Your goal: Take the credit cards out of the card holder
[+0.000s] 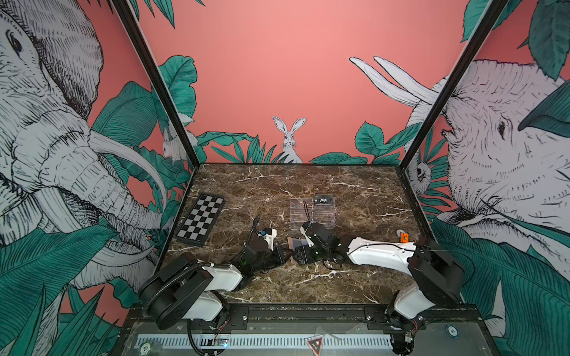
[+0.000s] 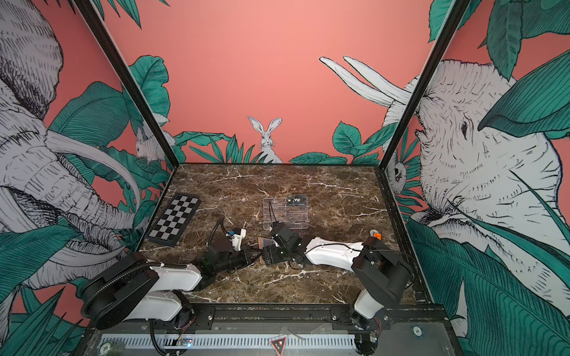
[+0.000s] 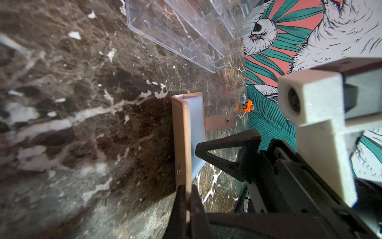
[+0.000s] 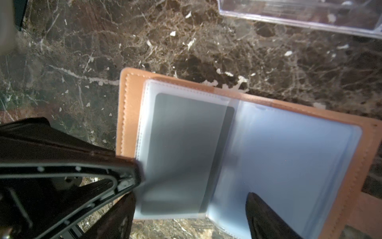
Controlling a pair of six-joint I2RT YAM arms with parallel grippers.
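Observation:
The tan leather card holder (image 4: 129, 103) lies spread open, its clear sleeves facing my right wrist camera. A grey-green card (image 4: 183, 147) shows in the left sleeve; the other sleeve (image 4: 290, 159) looks pale blue. My left gripper is shut on the holder's thin edge. Over the sleeves, my right gripper stands part open, one finger (image 4: 264, 215) above the pale blue side and the other near the left edge. Whether it touches a card cannot be told. A dark card marked Vip (image 1: 323, 200) lies at the clear tray's back right.
Behind the holder stands the clear compartment tray (image 1: 297, 218). A black-and-white checkerboard (image 1: 200, 219) lies far left, and a small orange toy (image 1: 404, 238) far right. The table front and back are otherwise bare.

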